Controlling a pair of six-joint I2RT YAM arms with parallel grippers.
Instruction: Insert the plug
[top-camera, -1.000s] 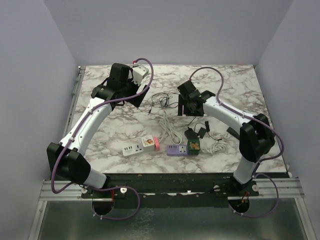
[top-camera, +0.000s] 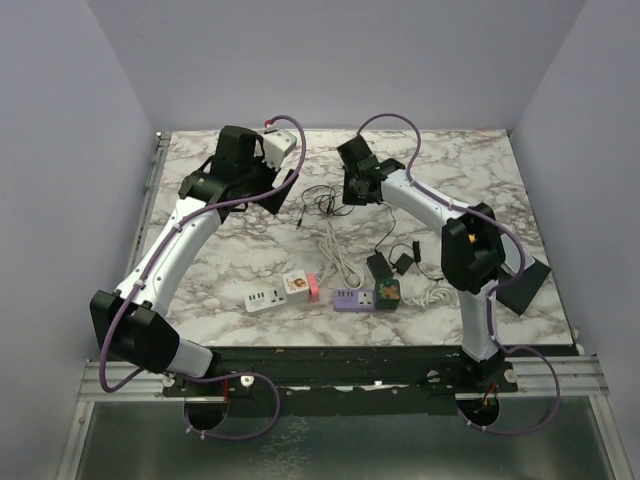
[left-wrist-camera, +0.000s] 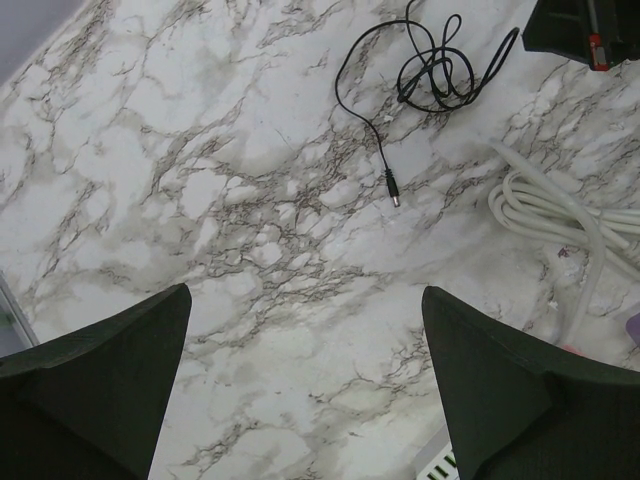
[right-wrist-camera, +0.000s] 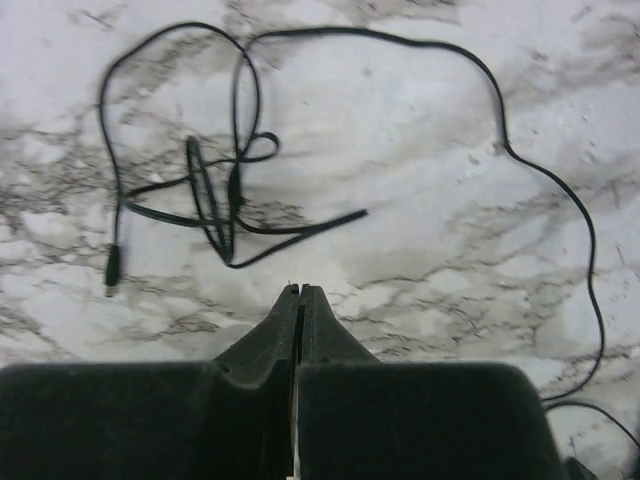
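Note:
A thin black cable lies loosely coiled on the marble table, its barrel plug at the end of a free strand; the right wrist view shows this plug (right-wrist-camera: 113, 265) at left. A black adapter block (top-camera: 378, 265) rests near the purple power strip (top-camera: 352, 300) and the white power strip (top-camera: 264, 300). My left gripper hangs open above bare table, nothing between its fingers. Over the coil's near side, my right gripper is shut, with no object showing between its tips.
A white cube (top-camera: 297, 286) and a dark green cube (top-camera: 387, 293) sit at the strips' ends. White cords (top-camera: 340, 255) are bundled in the middle. A flat black box (top-camera: 523, 288) lies at the right, partly behind my right arm. The left table area is clear.
My right gripper has moved left and toward the back, from near the black adapter to the coiled cable. Its fingers, earlier apart, are now together. In closing, the fingers missed the black cable, which still lies on the table just beyond their tips. The left arm looks unmoved.

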